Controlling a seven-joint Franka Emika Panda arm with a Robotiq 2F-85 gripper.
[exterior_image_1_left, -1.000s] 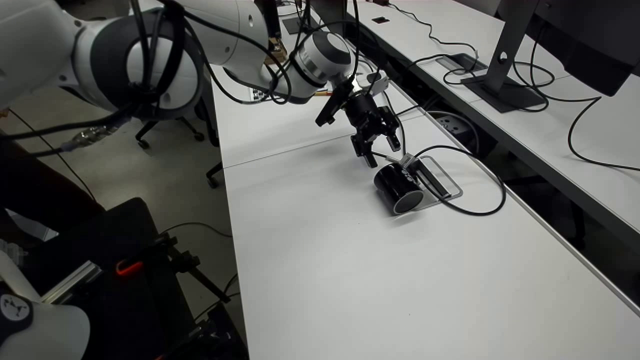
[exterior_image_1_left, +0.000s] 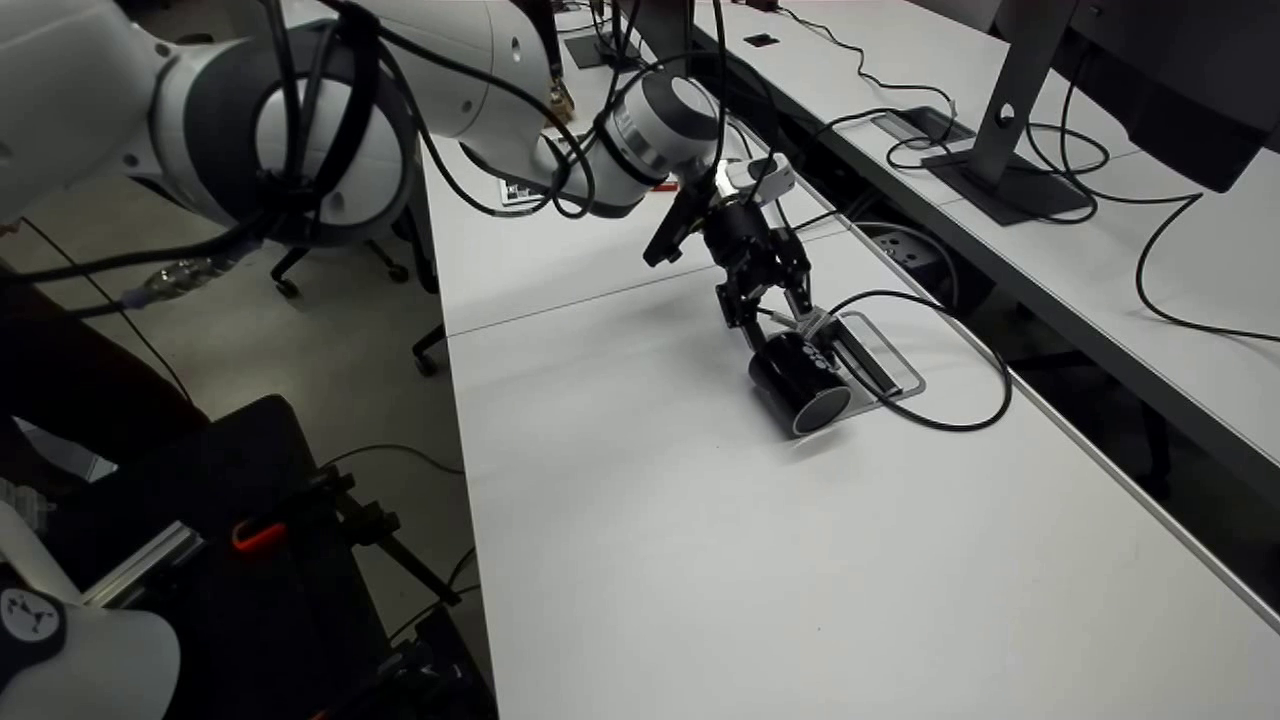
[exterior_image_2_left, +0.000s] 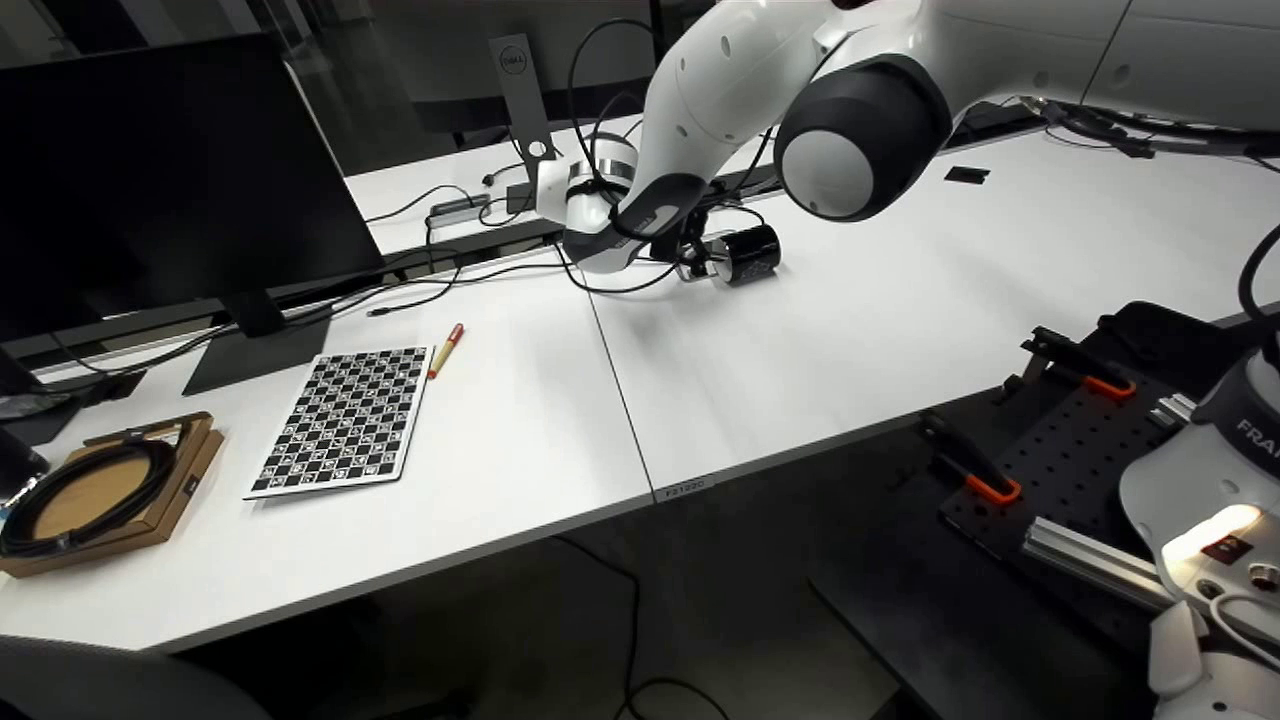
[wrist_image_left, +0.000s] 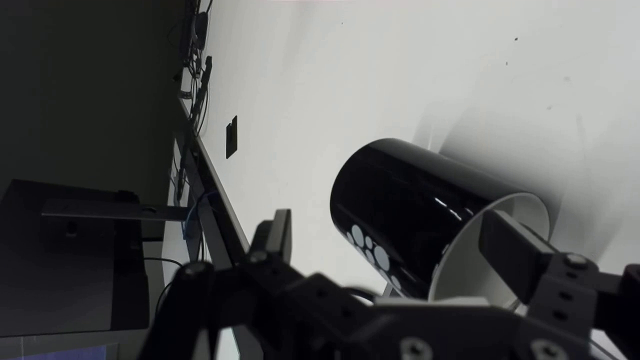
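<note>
A black cup (exterior_image_1_left: 792, 374) with pale round spots lies on its side on the white table. Its white-lined mouth faces my gripper in the wrist view. The fingers are open, the two fingers wide apart. One finger (wrist_image_left: 514, 252) overlaps the cup's mouth; whether its tip is inside the rim I cannot tell. The other finger (wrist_image_left: 280, 235) appears left of the cup, with a gap in the picture between them. From exterior view 1 the gripper (exterior_image_1_left: 780, 326) is right at the mouth end. The arm partly covers it in exterior view 2, where the cup (exterior_image_2_left: 753, 254) shows at its right.
Beside the cup lies a metal-framed table insert (exterior_image_1_left: 908, 360) with a looping black cable (exterior_image_1_left: 1005, 390). A checkered board (exterior_image_2_left: 348, 414), a red-and-yellow pen (exterior_image_2_left: 446, 350) and a cardboard box (exterior_image_2_left: 180, 486) are further along the table. The table's near part is clear.
My gripper has moved forward and down to the cup's mouth end, from a short distance behind it. The cup looks nearly unmoved.
</note>
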